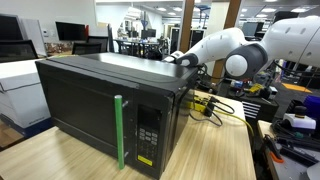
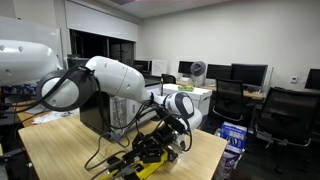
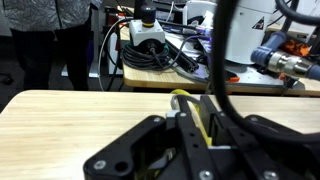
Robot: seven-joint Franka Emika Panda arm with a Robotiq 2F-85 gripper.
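A black microwave (image 1: 110, 105) stands on the wooden table, a green strip down its front beside the keypad. Beyond its right side, my arm reaches down, and the gripper is mostly hidden there. In the second exterior view my gripper (image 2: 152, 157) is low over the table, with a bright yellow object (image 2: 156, 168) at its fingers. From the wrist, a slim yellow piece (image 3: 197, 117) shows by the dark gripper, which appears shut on it. The fingertips are largely covered, so the object's full shape cannot be made out.
A yellow cord (image 1: 238, 117) and dark cables loop over the table right of the microwave. The wooden tabletop (image 3: 60, 125) is bare on the wrist view's left. Beyond its edge, a second surface holds a white device (image 3: 147, 35) and cables.
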